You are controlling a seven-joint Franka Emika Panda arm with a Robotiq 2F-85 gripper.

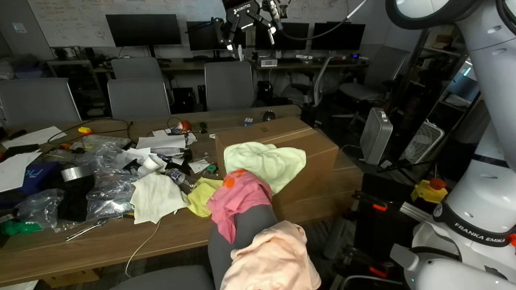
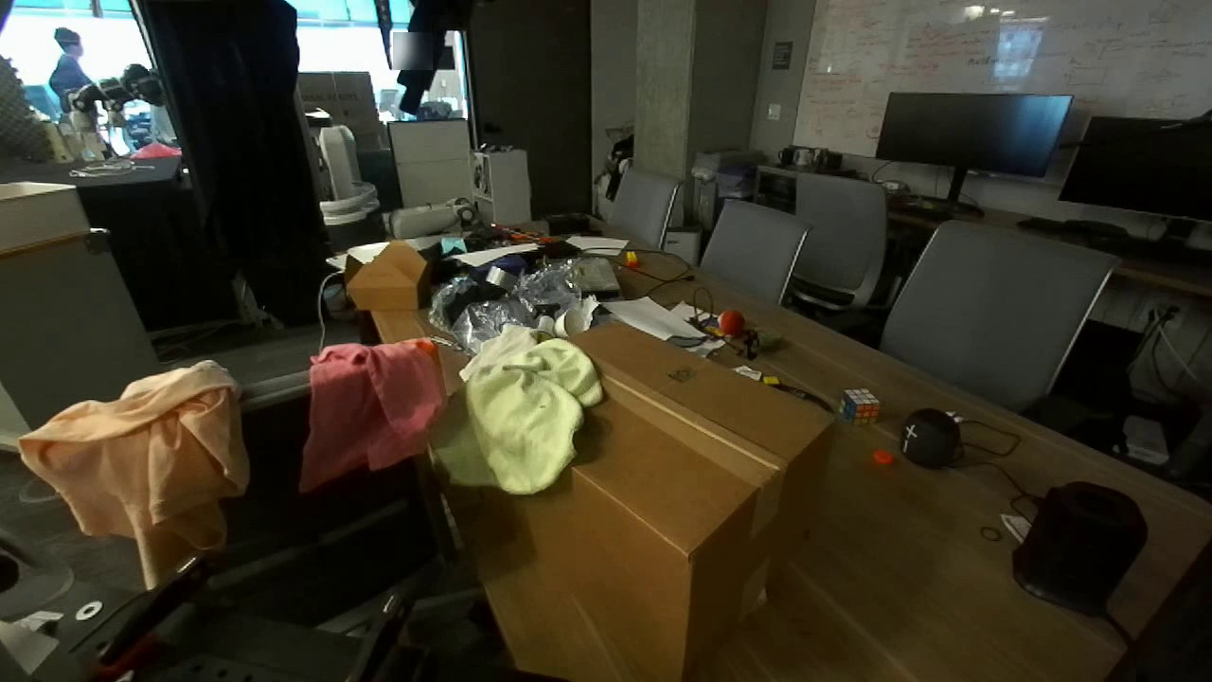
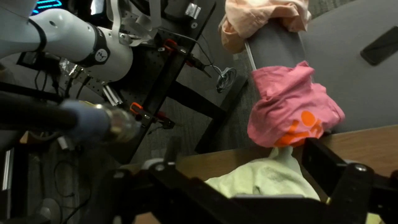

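Observation:
High above the table in the first exterior view, my gripper (image 1: 250, 43) stands open, its fingers wide apart and nothing between them. Below it, a pale green cloth (image 1: 263, 162) lies crumpled over the near edge of a cardboard box (image 1: 302, 169), partly hanging down its side. The wrist view shows this green cloth (image 3: 261, 177) beneath the spread fingers, partly hidden by the gripper. A pink cloth (image 1: 239, 195) with an orange print is draped over a grey chair back, and a peach cloth (image 1: 275, 258) hangs nearer the camera.
A white cloth (image 1: 158, 195) and a yellow cloth (image 1: 203, 195) lie at the table's front edge. Plastic bags (image 1: 109, 179), papers and a bottle (image 1: 179, 178) clutter the left side. Past the box, a puzzle cube (image 2: 860, 405) and a speaker (image 2: 930, 438) sit on the table.

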